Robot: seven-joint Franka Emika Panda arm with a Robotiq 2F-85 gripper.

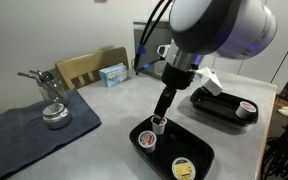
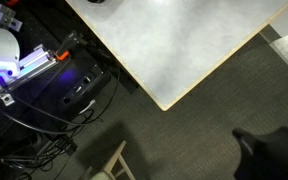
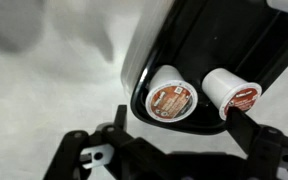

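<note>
A black tray on the table holds several coffee pods: a pod with a reddish label, a white pod at the back and a yellow-lidded pod at the front. My gripper hangs over the tray's back edge, just above the white pod. In the wrist view the open gripper has its fingers spread wide. Between them shows a pod with an orange-brown label in the tray's corner; a second pod lies near the right finger. Nothing is held.
Another black tray with one pod stands to the right. On the dark mat are a metal jar and a utensil holder. A blue box stands behind. The table left of the near tray is clear.
</note>
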